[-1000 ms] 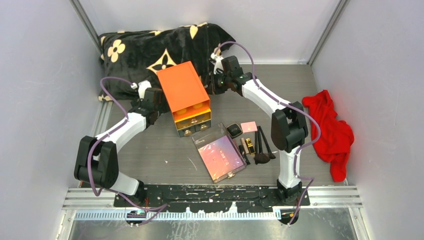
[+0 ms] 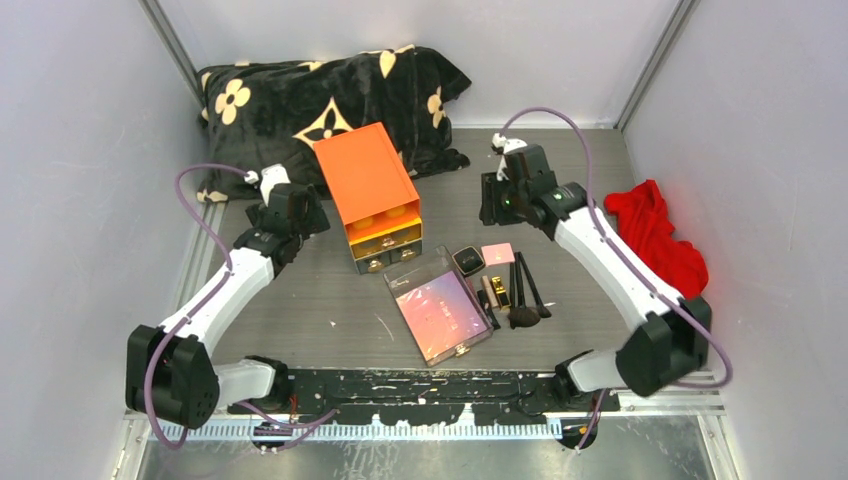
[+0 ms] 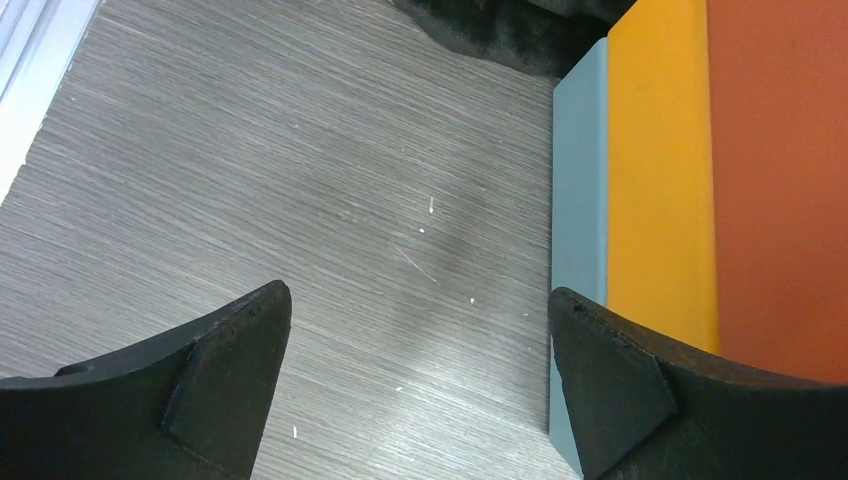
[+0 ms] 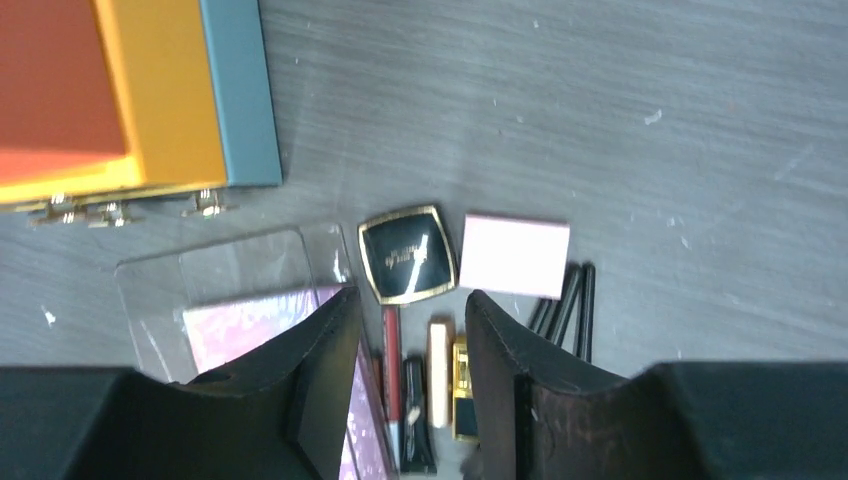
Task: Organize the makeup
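An orange drawer box [image 2: 365,172] stands at the back centre, its small drawers facing front. A clear drawer [image 2: 438,312] with a pink palette lies in front of it. To its right lie a black compact [image 4: 408,255], a pink card [image 4: 515,253], several brushes [image 2: 532,285], a gold item [image 2: 500,292] and slim tubes. My left gripper is open beside the box's left side, nothing between its fingers. My right gripper is open above the makeup, right of the box, holding nothing.
A dark patterned blanket [image 2: 250,120] lies along the back. A red cloth [image 2: 655,260] lies at the right by the wall. Bare floor shows at front left and right of the box.
My right arm has swung rightward and toward the front, away from the box. My left gripper has drawn slightly left and back from the box. The objects have not moved.
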